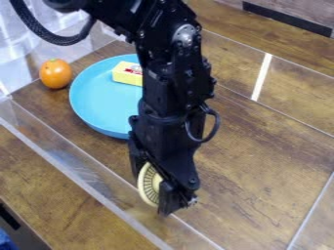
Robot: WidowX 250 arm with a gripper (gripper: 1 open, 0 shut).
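Observation:
My black gripper [162, 184] hangs over the wooden floor in the middle of the view, shut on a pale yellow round object [148, 187] with dark ridges, which is partly hidden behind the fingers. Behind the arm, on the left, lies a blue plate [100, 105] with a yellow block [127, 72] on it, partly covered by the arm.
An orange [57, 73] sits left of the plate, near a clear plastic edge. A blue item [10, 236] shows at the bottom left corner. The wooden floor [268, 156] on the right is clear, crossed by pale lines.

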